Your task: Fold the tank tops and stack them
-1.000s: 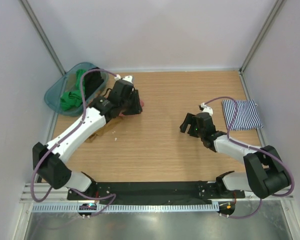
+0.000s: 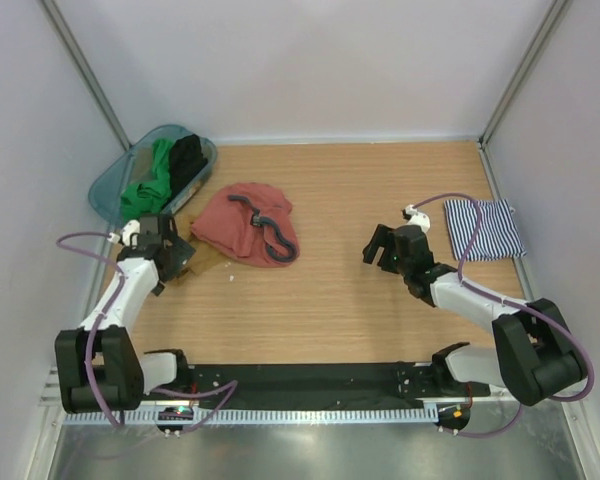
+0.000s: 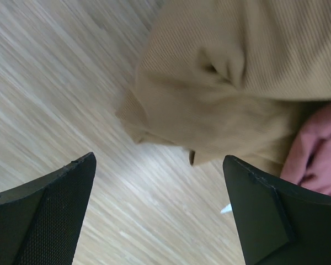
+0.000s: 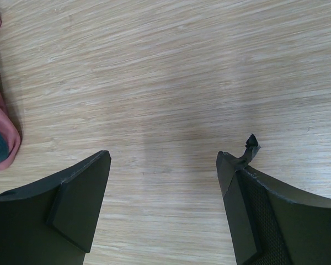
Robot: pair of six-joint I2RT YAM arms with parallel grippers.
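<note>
A crumpled red garment with a dark trim (image 2: pixel 243 225) lies left of the table's middle. Partly beneath it and to its left is a brown ribbed garment (image 3: pixel 209 105), most of it hidden from above by my left arm. Just over the brown cloth's edge, my left gripper is open, with nothing between its fingers. My right gripper stands open above bare wood right of the middle. A folded striped garment (image 2: pixel 483 230) rests flat at the table's right edge.
At the back left stands a blue basket (image 2: pixel 104 195) holding green cloth (image 2: pixel 150 185) and black cloth (image 2: pixel 185 163). The middle and the back right of the table (image 2: pixel 380 170) are clear.
My left arm has swung left, from over the red garment to the brown cloth. The red garment, earlier bunched under the gripper, now lies spread. The right arm has barely shifted.
</note>
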